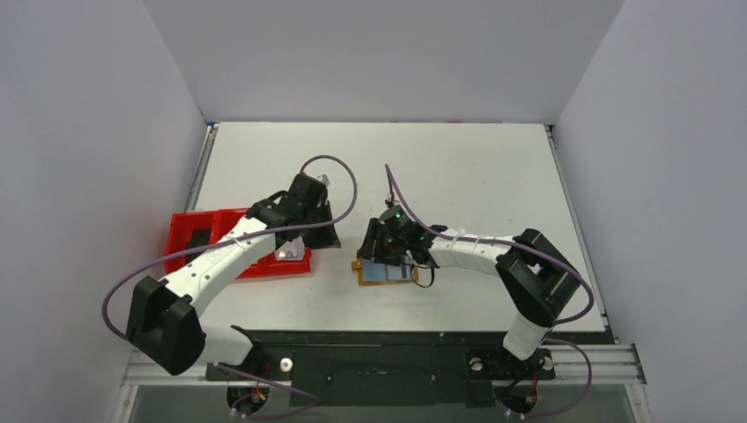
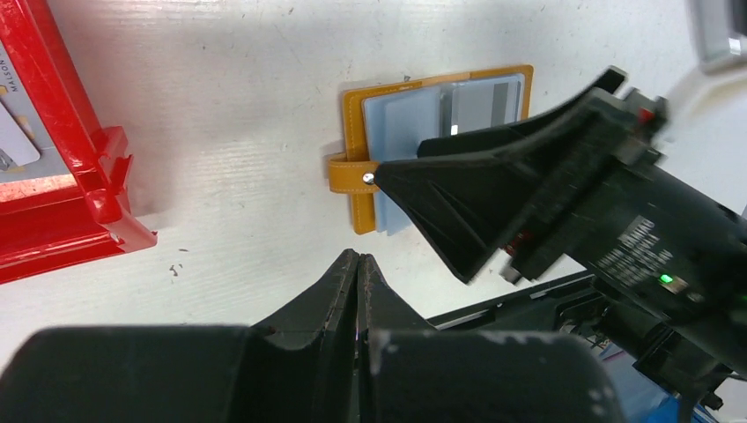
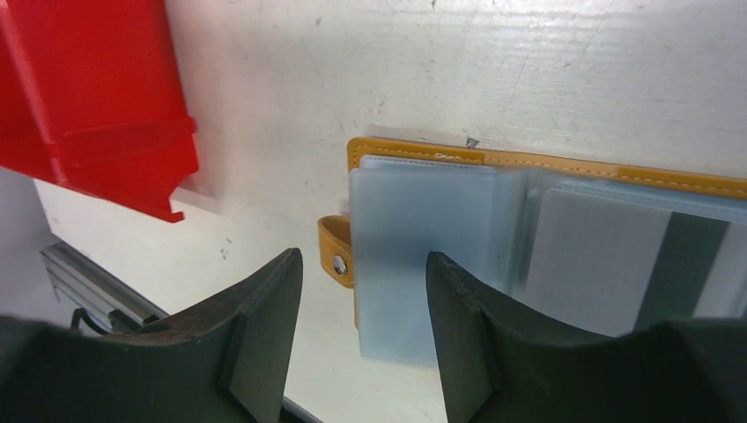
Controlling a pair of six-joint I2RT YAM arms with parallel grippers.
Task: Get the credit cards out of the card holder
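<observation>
An open tan card holder (image 1: 386, 280) with clear sleeves lies on the white table, its strap (image 2: 351, 174) and snap at the left end. In the right wrist view a dark-striped card (image 3: 608, 256) shows inside a clear sleeve (image 3: 414, 229); whether other sleeves hold cards I cannot tell. My right gripper is open over the strap end, one finger above the sleeves and the other left of the strap, nothing between them. My left gripper is shut, nothing visible between its fingertips, in the space between holder and red box.
A red compartmented box (image 1: 273, 269) stands on the left, with cards (image 2: 22, 132) lying in its near right compartment. The right arm reaches over the holder, close to the left gripper. The back and right of the table (image 1: 476, 176) are clear.
</observation>
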